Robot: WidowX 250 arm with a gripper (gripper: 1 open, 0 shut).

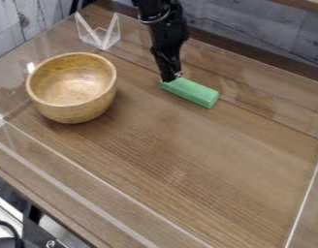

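Note:
My black gripper (pixel 171 74) reaches down from the top middle of the view, its tip just at the upper-left end of a green block (pixel 189 93) lying on the wooden table. Whether the fingers are open or shut is too small to tell.
A large wooden bowl (pixel 74 107) stands at the left. A clear plastic V-shaped object (pixel 101 34) is at the back left. The front and right of the table (pixel 213 184) are bare.

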